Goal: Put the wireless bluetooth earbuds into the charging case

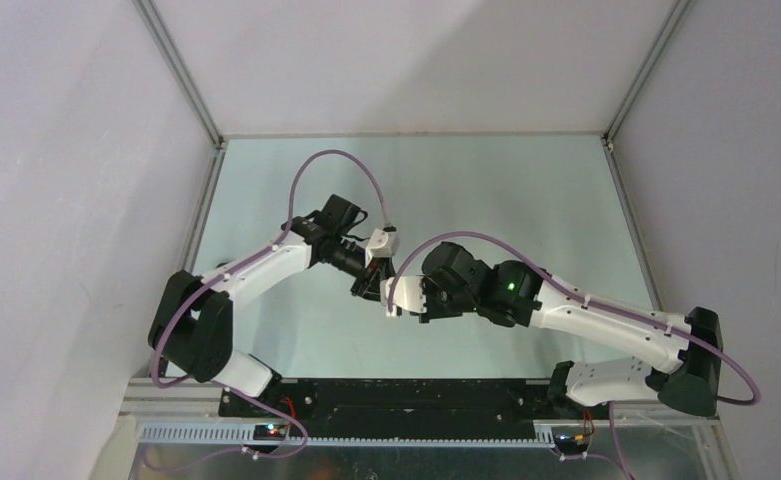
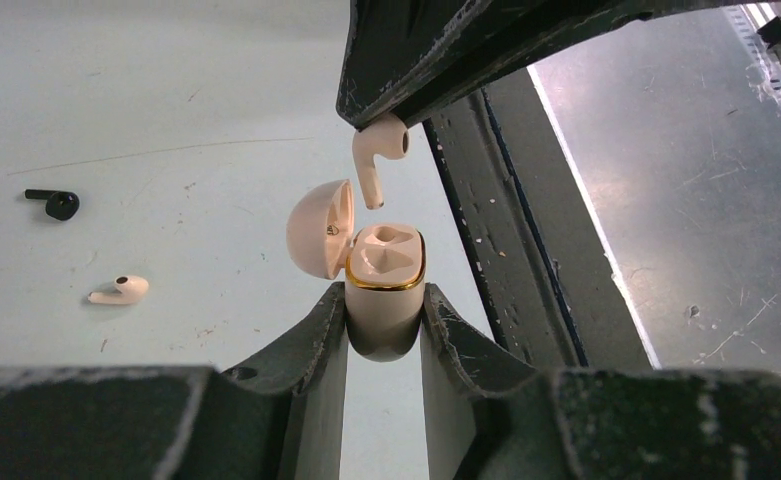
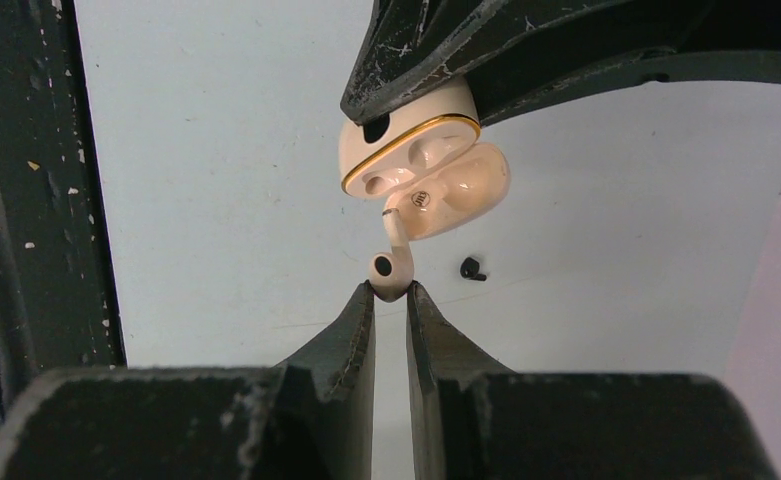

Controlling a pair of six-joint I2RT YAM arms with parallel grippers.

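The white charging case [image 2: 386, 320], with a gold line round its rim, is gripped between the fingers of my left gripper. Its lid [image 2: 316, 232] hangs open to one side, and both wells are empty. My right gripper is closed on the head of a white earbud [image 3: 394, 262], whose stem points toward the case. In the left wrist view a small gap separates the stem tip from the wells. Another white earbud [image 2: 121, 290] lies on the table. From above, the grippers meet near the table's middle, hiding case and earbuds.
A black earbud [image 2: 56, 203] lies on the table beyond the white one. A dark strip [image 1: 416, 405] runs along the table's front edge. The far part of the table [image 1: 466, 180] is clear.
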